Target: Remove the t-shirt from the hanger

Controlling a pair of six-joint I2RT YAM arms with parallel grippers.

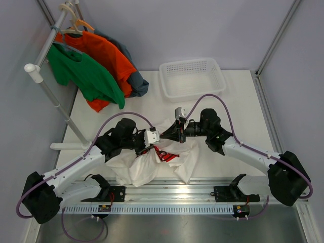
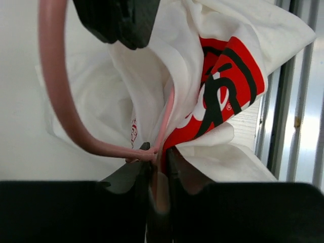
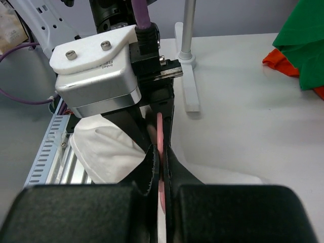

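A white t-shirt (image 1: 179,157) with a red print (image 2: 235,73) lies bunched on the table below both grippers, a pink hanger (image 2: 81,126) in it. My left gripper is shut on the hanger at its hook's base, with shirt fabric at its fingers. My right gripper faces it from the right, shut on the pink hanger's hook, which stands thin between its fingertips. The hanger's lower part is largely hidden in the folds.
A rail (image 1: 53,30) with green (image 1: 86,76), orange and grey-blue shirts stands at the back left. An empty white basket (image 1: 172,76) sits at the back. The table (image 1: 238,111) is clear on the right.
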